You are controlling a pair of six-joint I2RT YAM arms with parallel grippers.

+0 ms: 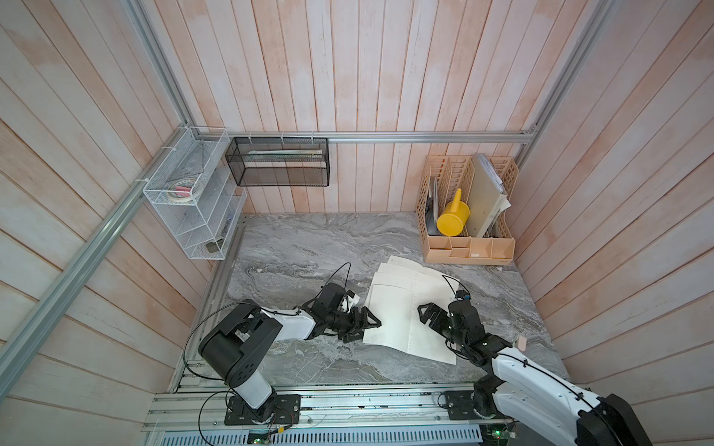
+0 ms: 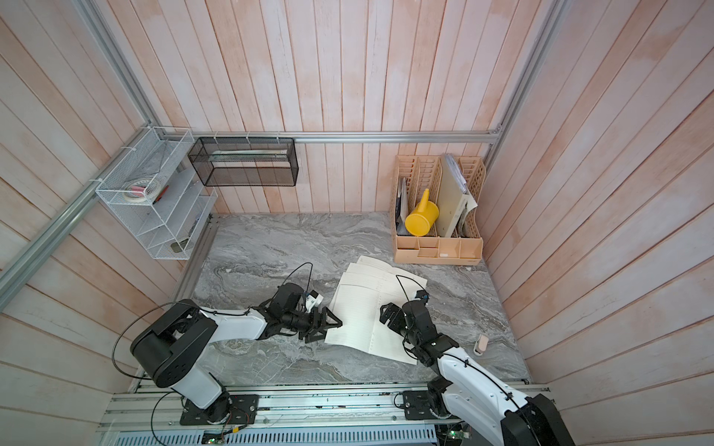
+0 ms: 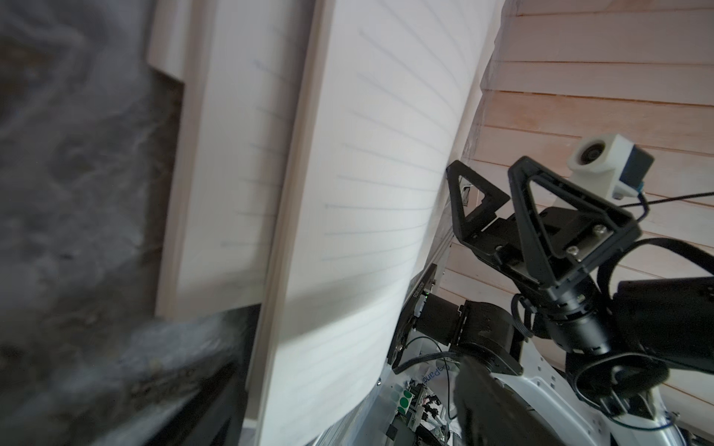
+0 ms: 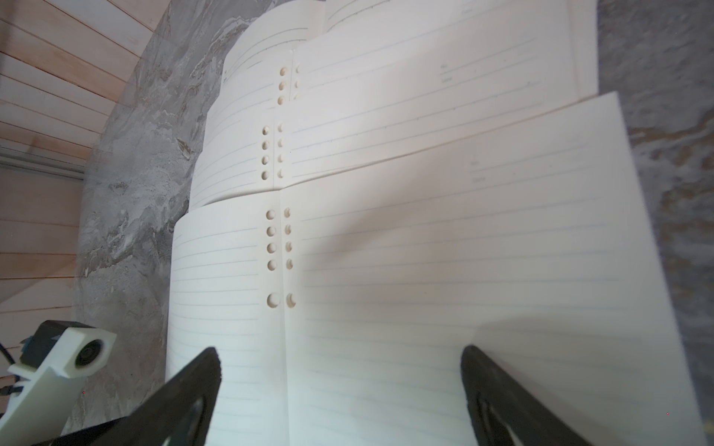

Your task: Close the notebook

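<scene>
The notebook (image 1: 394,301) lies open on the grey marble table, its ruled pages fanned in several overlapping layers. Punched holes line the fold, clear in the right wrist view on the white pages (image 4: 446,297). My left gripper (image 1: 367,324) is at the notebook's left edge. In the left wrist view its blurred fingers (image 3: 479,401) stand apart, with the edge of the top pages (image 3: 334,297) reaching between them. Over the right-hand page is my right gripper (image 1: 426,315), open and empty, its fingers (image 4: 195,386) spread above the paper.
A tan organizer (image 1: 468,252) with a yellow watering can (image 1: 452,221) and folders stands at the back right. White wire shelves (image 1: 195,200) and a black mesh basket (image 1: 279,167) hang at the back left. Table behind and left of the notebook is clear.
</scene>
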